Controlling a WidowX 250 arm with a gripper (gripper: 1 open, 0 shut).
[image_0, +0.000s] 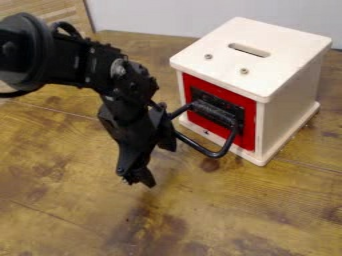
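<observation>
My black gripper points down over the wooden table, left of a white box with a red front panel. A black wire-like handle or frame sticks out from a dark slotted part in that panel toward my gripper's body, whose wrist hides part of it. My fingertips sit low and apart from the box; I cannot tell whether they are open or shut.
The table is clear in front and to the left. A wooden board stands at the back left, and a pale wall runs behind the box.
</observation>
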